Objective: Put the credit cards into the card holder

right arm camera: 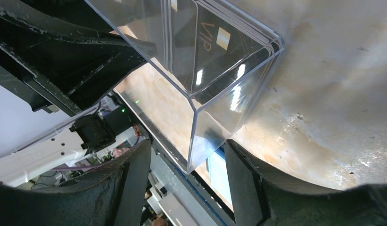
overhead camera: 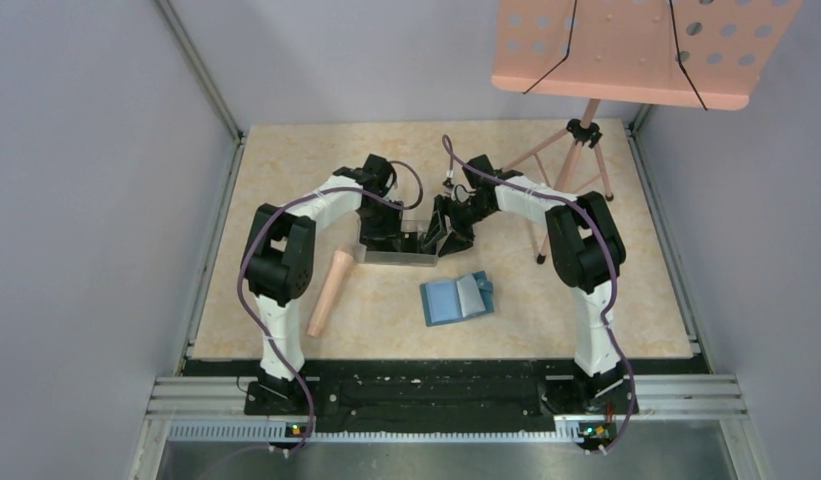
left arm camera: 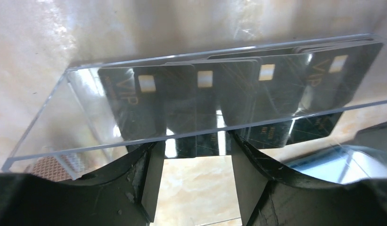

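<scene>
Several black cards (left arm camera: 139, 113) marked VIP, each with a gold chip, lie overlapping in a clear box (overhead camera: 401, 259) in the middle of the table. In the left wrist view, my left gripper is open over the cards, with its fingertips near the box's rim and nothing held between them. At the box's right end, my right gripper is open around a clear corner of the box, and a gap shows beside the wall. In front of the box lies a blue and whitish flat item (overhead camera: 443, 301), seemingly the card holder.
A pinkish cylinder (overhead camera: 330, 293) lies on the table just left of the box. At the back right, a pink tripod (overhead camera: 576, 157) stands under a large pink board (overhead camera: 626, 70). The table's front right is clear.
</scene>
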